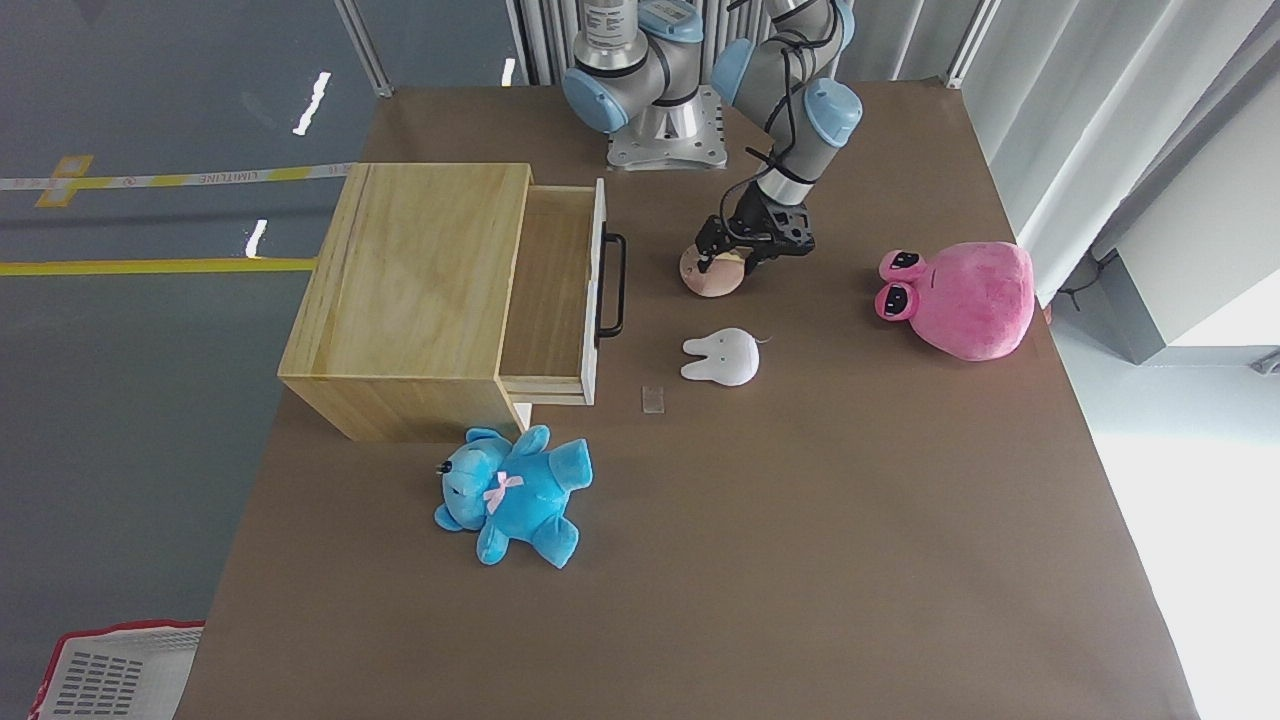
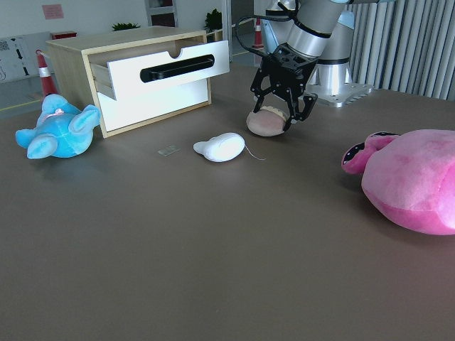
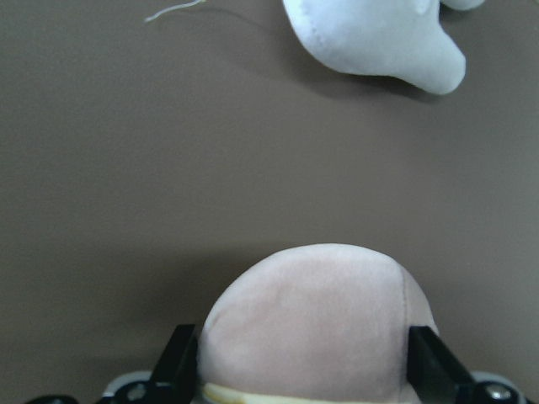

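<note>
My gripper [image 1: 726, 252] is low over a round pale-pink plush [image 1: 708, 277] on the table, right of the open drawer [image 1: 545, 288]. In the wrist view its black fingers sit on either side of the plush [image 3: 307, 328]; whether they are closed on it is unclear. In the left view the fingers straddle the plush [image 2: 266, 124]. A white bunny plush [image 1: 723, 356] lies just in front of it.
A blue bear [image 1: 513, 492] lies before the wooden cabinet [image 1: 408, 276]. A large pink plush [image 1: 966, 300] is on the right. My own arm's base [image 1: 667, 142] stands at the back. The table's front is clear.
</note>
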